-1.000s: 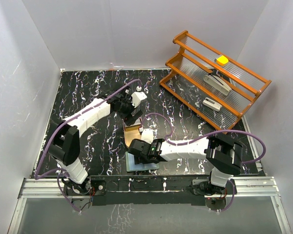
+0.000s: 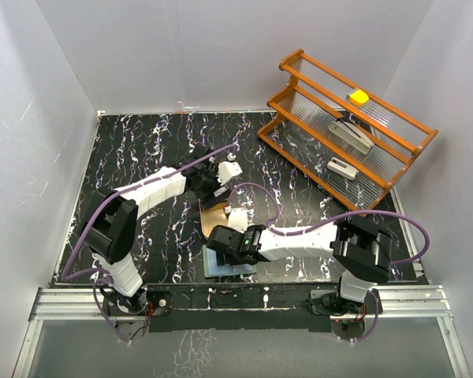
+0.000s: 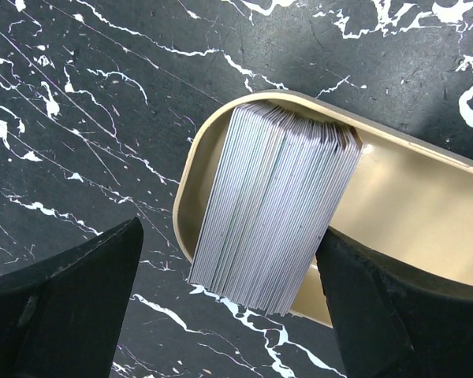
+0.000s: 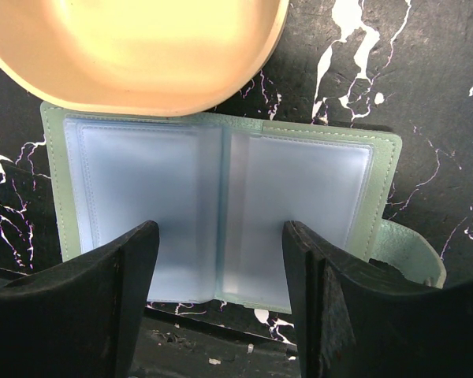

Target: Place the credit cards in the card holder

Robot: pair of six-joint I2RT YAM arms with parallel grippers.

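A stack of cards (image 3: 272, 197), seen edge-on, leans in one end of a beige container (image 3: 410, 205) below my left gripper, which is open with its fingers either side of that end. The open card holder (image 4: 296, 189) lies flat, with light green border and clear sleeves, beside the container (image 4: 142, 39). My right gripper is over the holder, fingertips apart on its two halves; whether anything is between them beyond the sleeve surface is not visible.
A wooden rack (image 2: 299, 118) with several small items, one yellow, stands at the back right. The table is clear at the back left and around the container's left side. Walls enclose the table.
My left gripper and arm have shifted slightly in the top view, around the container's upper end. The right arm looks almost unchanged.
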